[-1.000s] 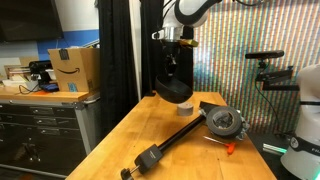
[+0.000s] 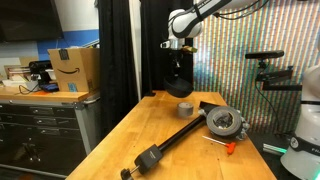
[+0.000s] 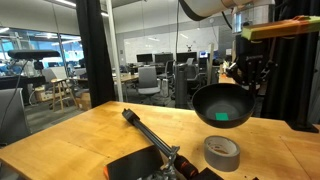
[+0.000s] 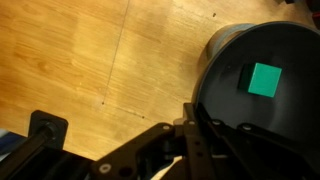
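A black bowl-like pan (image 3: 212, 105) hangs above the table, tilted, with a green block (image 3: 222, 116) inside it. My gripper is shut on the pan's rim; in the wrist view the dark pan (image 4: 240, 110) fills the right side, the green block (image 4: 264, 80) against its inner surface. Exterior view 1 has the pan (image 2: 178, 86) below the arm, over the far part of the table. Just under it stands a roll of tape (image 3: 222, 152), which the pan partly hides in the wrist view.
On the wooden table (image 2: 125, 135), a long black bar-shaped tool (image 2: 172, 140) lies with a round grey device (image 2: 224, 122) at its end. A small red-orange object (image 2: 231, 148) sits near the right edge. The table's left half is partly clear.
The arm has carried the pan farther back and slightly right, toward the tape roll. The pan looks more level than before. Objects on the table have stayed put.
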